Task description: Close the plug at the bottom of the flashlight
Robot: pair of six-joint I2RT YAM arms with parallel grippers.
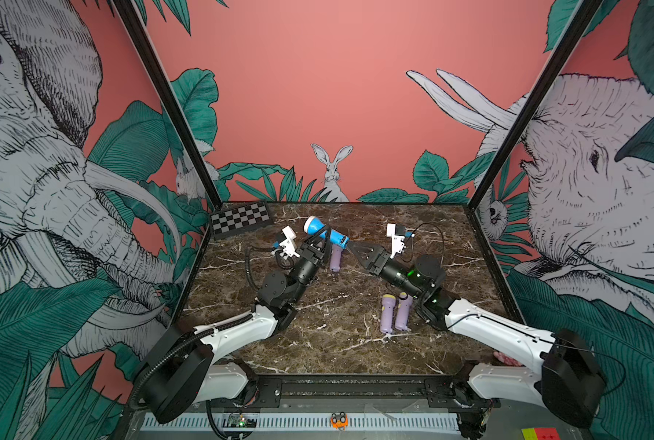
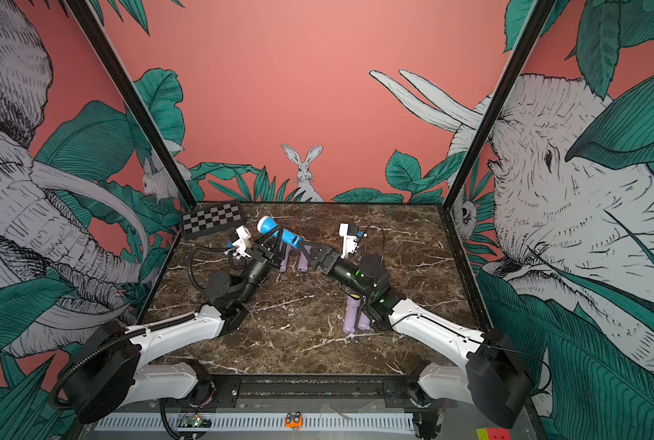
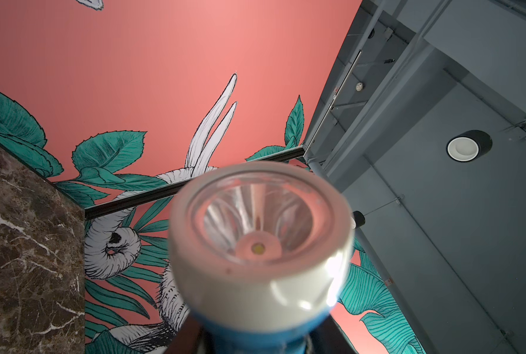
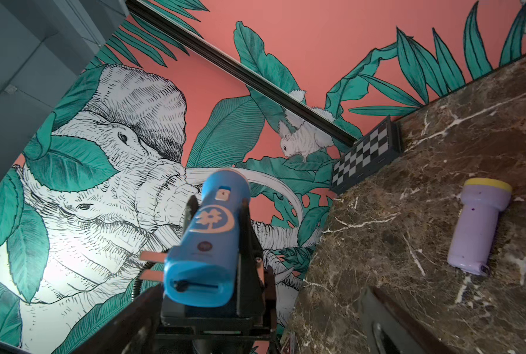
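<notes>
A blue flashlight (image 1: 333, 234) with a white head (image 3: 263, 265) is held in the air by my left gripper (image 1: 322, 239), shut around its body. The head points to the back left and the bottom end to the front right. In the right wrist view that bottom end (image 4: 199, 285) faces the camera, showing a dark slot-like gap in the blue; whether its plug is seated there I cannot tell. My right gripper (image 1: 352, 250) is open close to this end, its blurred fingers (image 4: 386, 324) spread wide with nothing between them.
A purple flashlight (image 4: 478, 227) with a yellow rim lies on the marble table below the blue one. Others, such as two purple flashlights (image 1: 387, 314), lie near the right forearm. A checkered board (image 1: 240, 219) stands at the back left. The table's back right is clear.
</notes>
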